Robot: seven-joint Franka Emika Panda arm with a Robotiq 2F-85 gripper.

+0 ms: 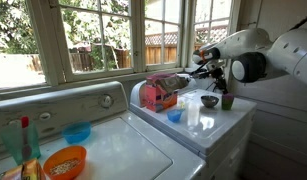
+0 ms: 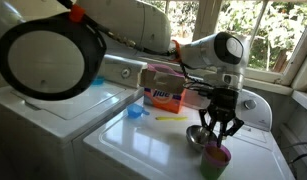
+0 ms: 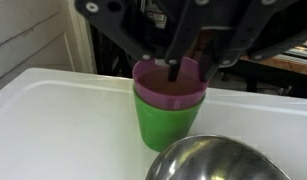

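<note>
A green cup stands upright with a pink cup nested in it; exterior view 2 also shows the green cup near the right of the machine's white top. My gripper points down over the cups, its fingertips apart, one dipping into the pink cup's opening. I see nothing clearly held between them. Whether either fingertip touches the pink rim, I cannot tell. Right beside the cups lies a shiny metal bowl, also in exterior view 1 as a bowl.
Behind the bowl stands a red detergent box, with a blue cup and a yellow item nearby. On the other machine sit an orange bowl and a blue bowl. The white top's front is clear.
</note>
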